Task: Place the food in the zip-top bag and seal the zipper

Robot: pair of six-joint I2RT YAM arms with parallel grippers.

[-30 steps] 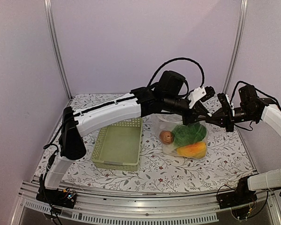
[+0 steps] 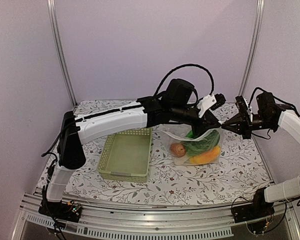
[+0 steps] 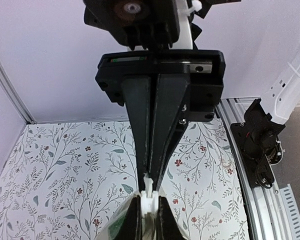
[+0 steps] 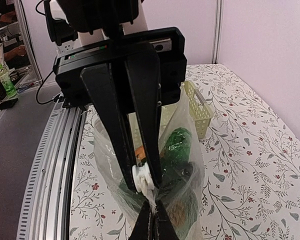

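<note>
The clear zip bag (image 2: 180,155) holds an orange-brown round item (image 2: 177,149), leafy greens (image 2: 200,146) and a yellow item (image 2: 205,156). My left gripper (image 2: 213,121) is shut on the bag's white zipper top (image 4: 142,177), at its right end. My right gripper (image 2: 225,125) meets it there from the right, fingers shut; in the right wrist view its fingertips are at the gathered plastic below the left gripper's, and whether they grip it is hard to tell.
An empty green plastic basket (image 2: 125,155) stands left of the bag. The floral table (image 2: 165,185) is clear at the front, with walls at back and sides.
The bag's upper edge now sags over the food.
</note>
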